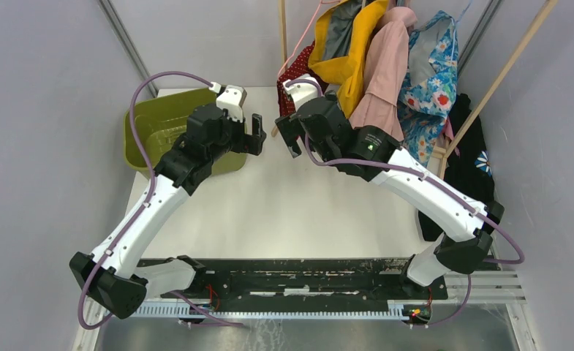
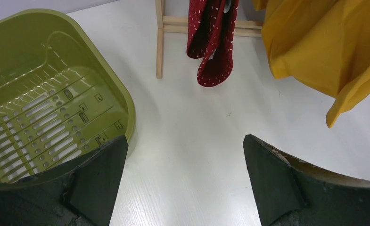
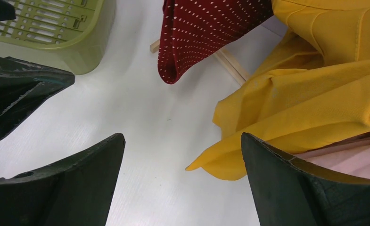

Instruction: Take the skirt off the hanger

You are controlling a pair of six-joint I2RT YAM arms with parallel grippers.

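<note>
Several garments hang from the wooden rack: a red polka-dot one (image 2: 211,52), a yellow one (image 1: 364,29), a pink one (image 1: 382,73) and a blue floral one (image 1: 430,73); which is the skirt I cannot tell. My left gripper stands open beside the green basket, facing the red and yellow cloth, with nothing between its fingers. My right gripper is open near the lower edge of the yellow cloth, under the red one in its wrist view.
The green basket (image 1: 141,117) sits at the back left. A black garment (image 1: 459,175) lies or hangs at the right. The white table (image 1: 284,219) is clear in the middle and front.
</note>
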